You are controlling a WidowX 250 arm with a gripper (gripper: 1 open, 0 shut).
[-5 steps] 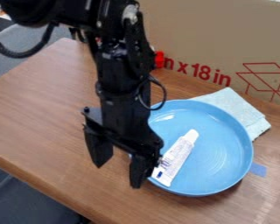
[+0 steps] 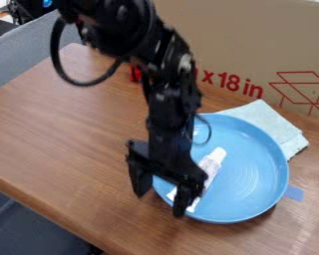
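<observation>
My black gripper (image 2: 162,196) hangs low over the left part of the blue plate (image 2: 254,187), its fingers apart, with one finger at the plate's left rim and the other over the lower end of a white tube (image 2: 211,164). The tube lies tilted on the plate and is partly hidden behind the gripper. I cannot tell whether the fingers touch it.
A folded pale cloth (image 2: 269,121) lies behind the plate. A cardboard box (image 2: 262,50) stands at the back, with a small red object partly hidden by the arm. The wooden table (image 2: 56,139) is clear on the left.
My gripper has moved right and down over the plate and the lower end of the tube, which is more hidden now than before.
</observation>
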